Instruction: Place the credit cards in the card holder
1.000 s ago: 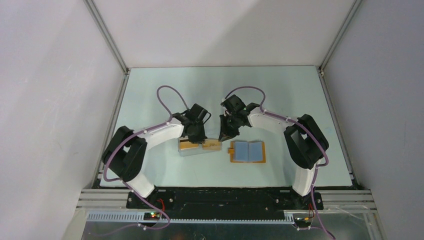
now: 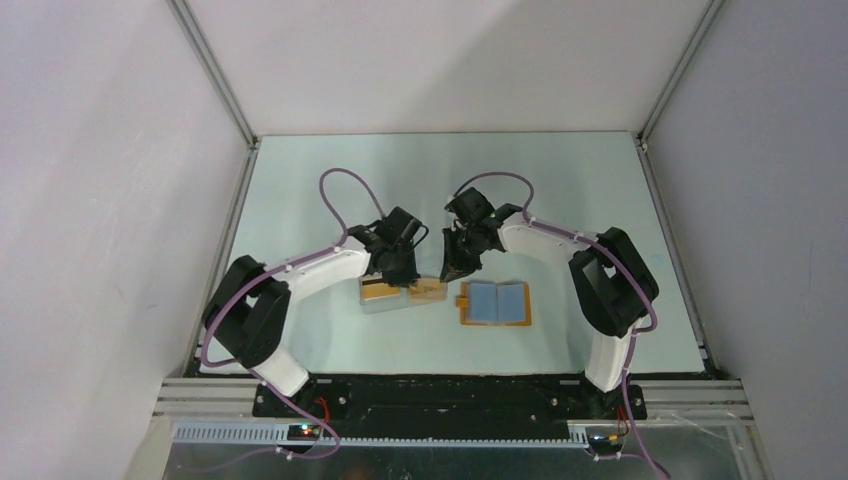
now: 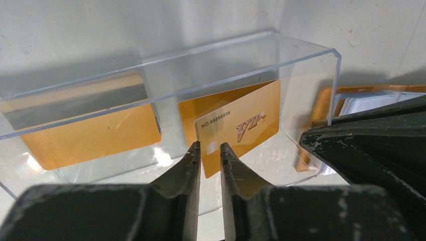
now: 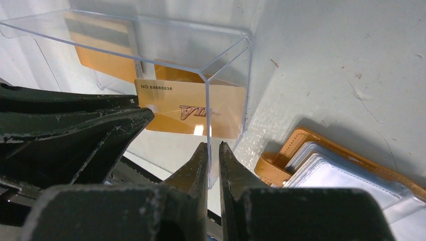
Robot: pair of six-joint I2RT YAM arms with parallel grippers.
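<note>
In the left wrist view, a gold VIP card (image 3: 251, 120) leans inside a clear plastic box (image 3: 211, 80), over another gold card (image 3: 187, 111). My left gripper is at its near-left corner, fingers slightly apart on either side of that corner; no firm grip shows. In the right wrist view, my right gripper is shut on the box's clear end wall. The brown card holder (image 2: 530, 306) lies open to the right of the box, its clear sleeves (image 2: 497, 302) facing up.
More gold cards (image 3: 95, 138) sit in the box's left compartment. Both grippers are close together above the box, the left fingers (image 4: 128, 113) showing large in the right wrist view. Bare table (image 2: 560, 345) lies in front of the holder.
The box has shifted slightly to the right, along with the cards in it. Both grippers have moved a little to the right too. The card holder has stayed in place.
</note>
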